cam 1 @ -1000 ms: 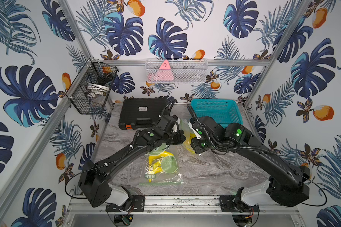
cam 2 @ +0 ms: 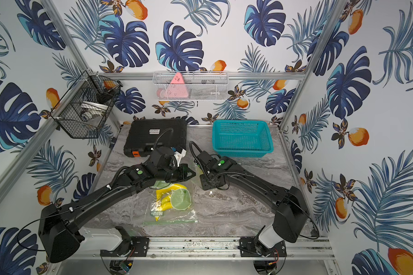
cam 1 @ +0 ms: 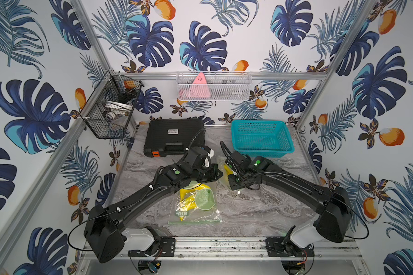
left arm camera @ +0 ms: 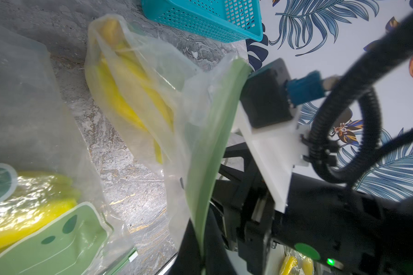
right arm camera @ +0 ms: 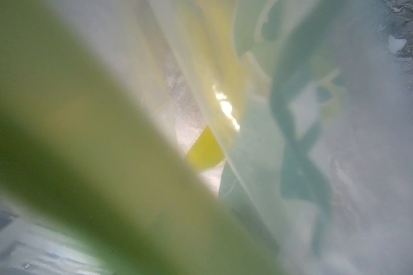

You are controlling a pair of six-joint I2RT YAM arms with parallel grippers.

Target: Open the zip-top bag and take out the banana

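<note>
My left gripper is shut on the green zip edge (left arm camera: pixel 215 137) of a clear bag (left arm camera: pixel 183 87). The yellow banana (left arm camera: pixel 124 87) shows inside, through the cloudy plastic. Right beside it, my right gripper (cam 1: pixel 234 183) is at the same bag; its fingers are hidden in the top views. In the right wrist view the blurred green strip (right arm camera: pixel 124 151) crosses close to the lens, with yellow banana (right arm camera: pixel 215 50) and printed plastic beyond it. Whether the right fingers are inside the bag, or how far apart they stand, cannot be made out.
Another clear bag (cam 1: pixel 197 215) holding yellow fruit lies flat on the table, at the front left. A black case (cam 1: pixel 174 133) and a teal basket (cam 1: pixel 262 151) stand at the back. Table space is clear at the front right.
The right forearm has swung left, its gripper drawing a little left and toward the front. The left gripper has shifted slightly left and forward, still at the bag. The flat bag has not moved.
</note>
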